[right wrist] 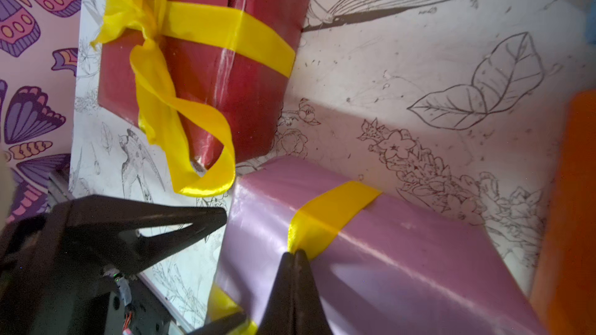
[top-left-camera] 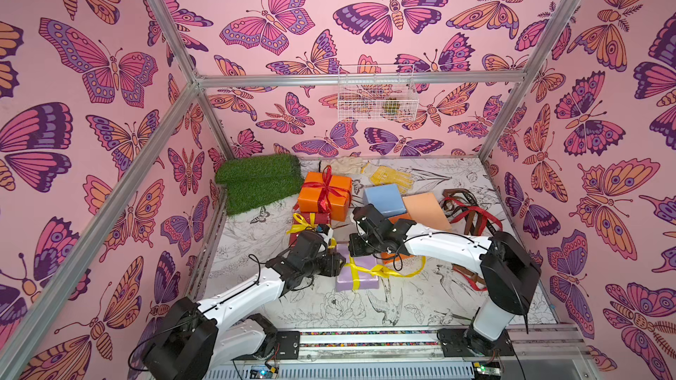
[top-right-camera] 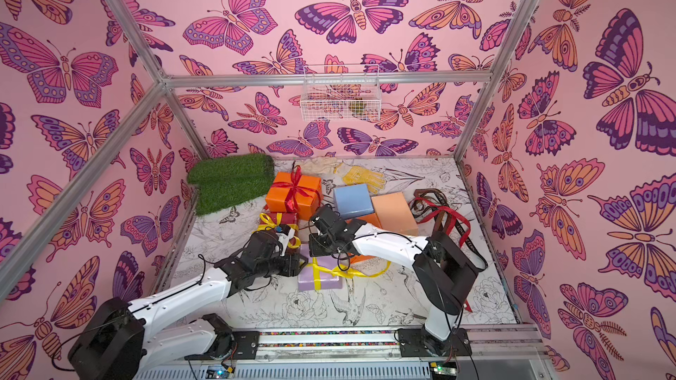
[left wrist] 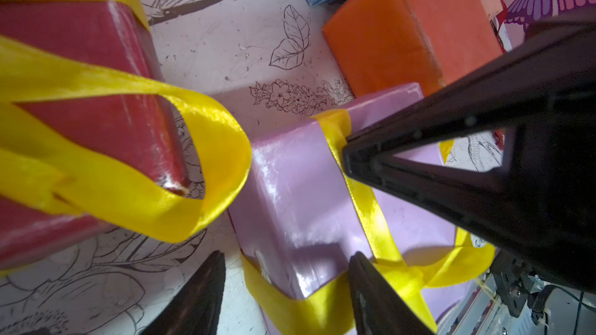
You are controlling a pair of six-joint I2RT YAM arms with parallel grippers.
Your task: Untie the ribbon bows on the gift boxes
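Observation:
The lilac box (left wrist: 291,192) carries yellow ribbon (left wrist: 378,223), with a long tail lying rightward in the top views. My left gripper is part open at the box's near corner; whether ribbon is between its fingers is unclear. Above the box, my right gripper is shut, its tips at the yellow band on top; anything held is not visible. The maroon box (right wrist: 248,105) keeps a yellow bow (right wrist: 146,28) with a hanging loop, and behind it an orange box (top-left-camera: 317,197) wears a red bow (top-left-camera: 325,186).
At the back are a blue box (top-left-camera: 383,197), a peach box (top-left-camera: 426,211), yellow gloves (top-left-camera: 394,176) and green turf (top-left-camera: 257,183). Loose red and brown ribbons (top-left-camera: 479,218) lie at the right. The near-left table (top-left-camera: 246,260) is bare.

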